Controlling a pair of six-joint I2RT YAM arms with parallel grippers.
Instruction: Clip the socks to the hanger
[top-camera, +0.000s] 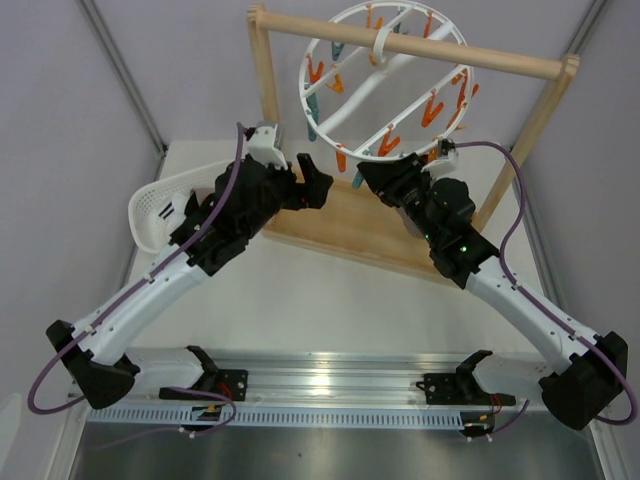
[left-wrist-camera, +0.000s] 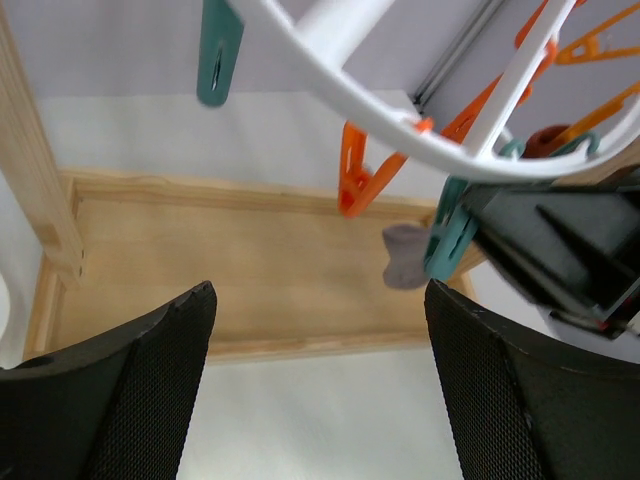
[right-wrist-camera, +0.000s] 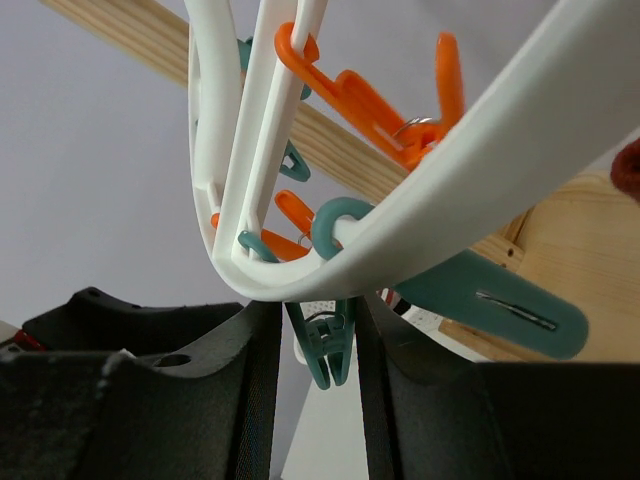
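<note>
A white round hanger with orange and teal clips hangs from a wooden frame. My right gripper is shut on a teal clip at the hanger's lower rim, also seen in the left wrist view. My left gripper is open, left of and a little below the rim, nothing between its fingers. A white basket at the left holds socks, partly hidden by the left arm. A grey cloth shows behind the right gripper.
The wooden frame's posts stand either side of a wooden tray under the hanger. The white surface in front of the tray is clear.
</note>
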